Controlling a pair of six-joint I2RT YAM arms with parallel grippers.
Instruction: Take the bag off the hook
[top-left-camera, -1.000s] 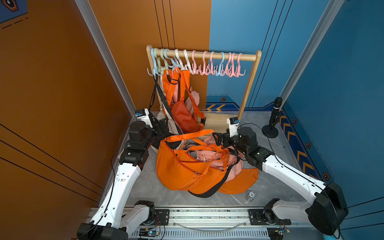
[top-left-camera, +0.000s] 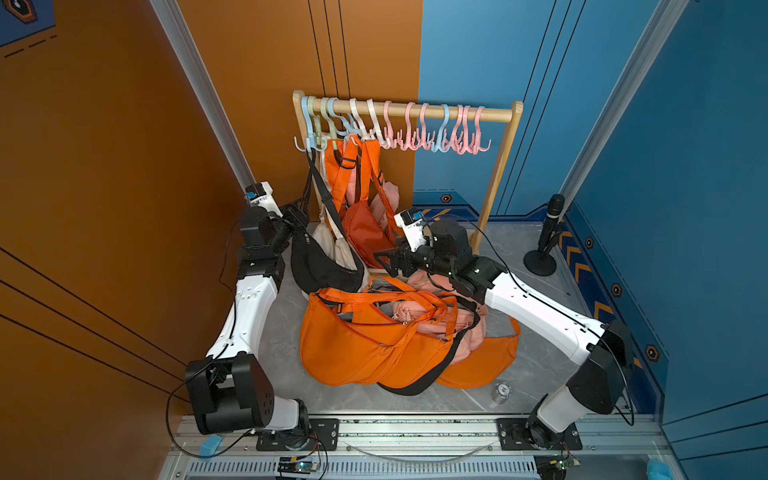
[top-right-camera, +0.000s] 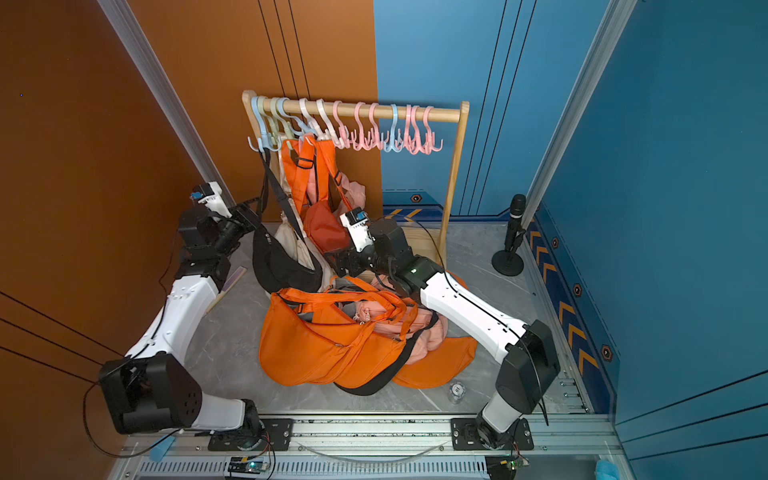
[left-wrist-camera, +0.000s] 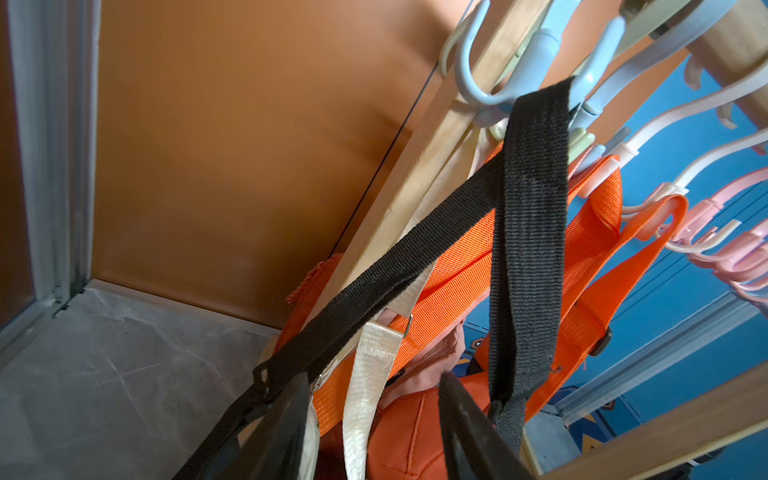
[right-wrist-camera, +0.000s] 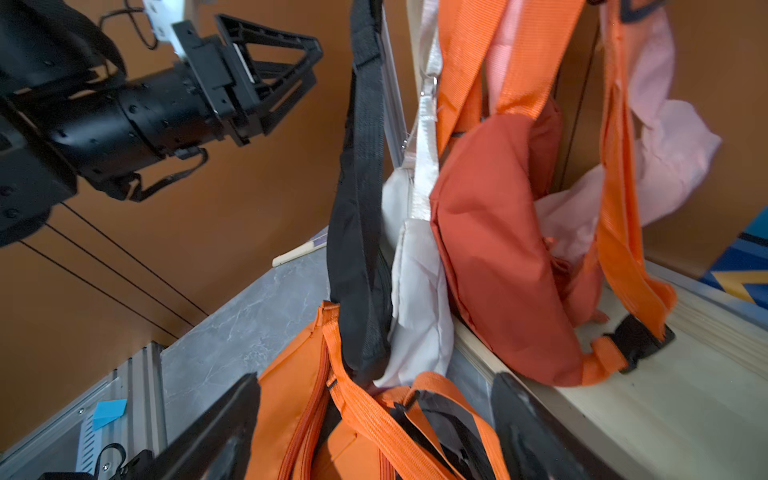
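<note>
A black bag (top-left-camera: 324, 264) hangs by its black strap (left-wrist-camera: 528, 232) from a light blue hook (top-left-camera: 310, 136) at the rack's left end, beside white and orange bags (top-left-camera: 368, 224). My left gripper (top-left-camera: 292, 214) is at the black strap, left of the bags; its fingertips show at the bottom of the left wrist view with straps between or behind them, and what it grips is unclear. My right gripper stands open in front of the hanging bags, above the heap of orange bags (top-left-camera: 376, 344) on the floor.
The wooden rack (top-left-camera: 496, 192) carries several more hooks. A black microphone on a stand (top-left-camera: 540, 260) is at the right rear. A small can (top-left-camera: 501, 392) lies at the front right. Bare floor shows on both sides.
My left arm has risen toward the hanging strap; the orange bag below shifted left earlier. My right arm has moved up and left toward the hanging bags.
</note>
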